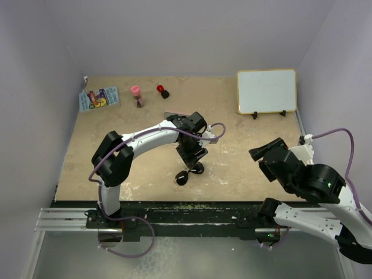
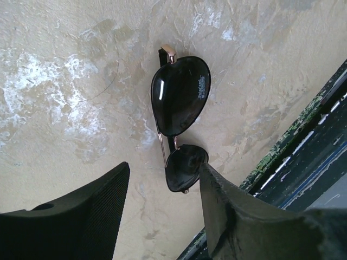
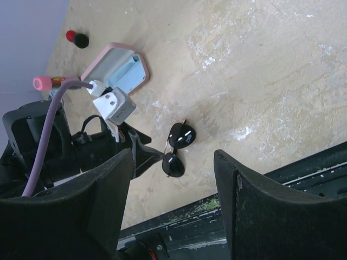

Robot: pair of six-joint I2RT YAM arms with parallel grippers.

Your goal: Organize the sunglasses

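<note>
Dark aviator sunglasses (image 1: 182,177) lie on the worktop near its front edge; in the left wrist view their two lenses (image 2: 179,93) point upward from the surface. My left gripper (image 1: 193,155) hangs just above and behind them, open, with the glasses showing beyond its fingertips in the left wrist view. My right gripper (image 1: 260,153) is raised over the right side of the table, its fingers apart and empty, well away from the glasses.
A pink-rimmed tray with a blue inside (image 3: 127,73) sits behind the left arm. A whiteboard (image 1: 267,90) stands at the back right; a pink-capped bottle (image 1: 137,96), red-and-black item (image 1: 163,91) and colourful box (image 1: 99,99) are at the back left.
</note>
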